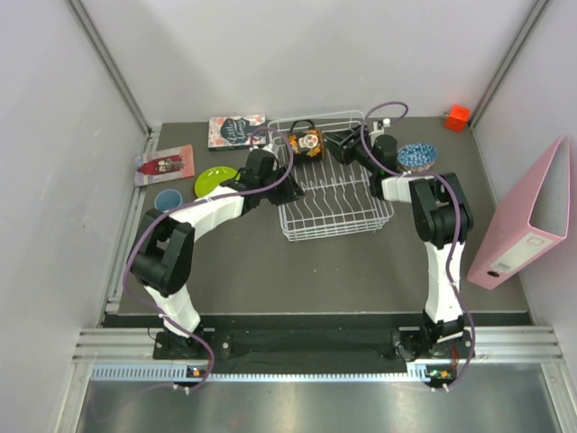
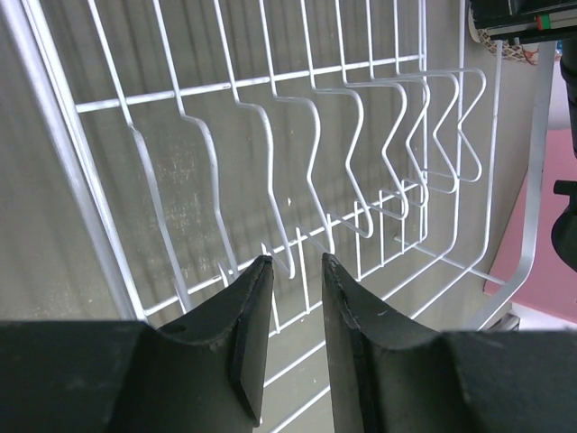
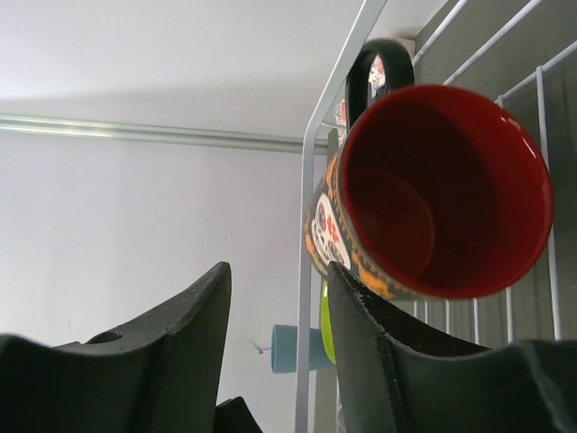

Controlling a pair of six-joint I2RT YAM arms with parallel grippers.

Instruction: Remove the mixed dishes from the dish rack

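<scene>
A white wire dish rack [image 1: 329,233] holds a black patterned mug [image 1: 305,144] with a red inside, tilted on its side at the rack's back left; in the right wrist view the mug [image 3: 433,198] fills the upper right. My right gripper is part open just to the right of it, nothing between its fingers. My left gripper is part open over the rack's empty wires at the left end. A green plate [image 1: 215,179], a blue cup [image 1: 169,200] and a blue patterned bowl [image 1: 416,155] sit outside the rack.
Two flat printed items [image 1: 164,165] lie at the back left. An orange cube [image 1: 457,117] is at the back right and a pink binder [image 1: 518,225] at the right. The front of the counter is clear.
</scene>
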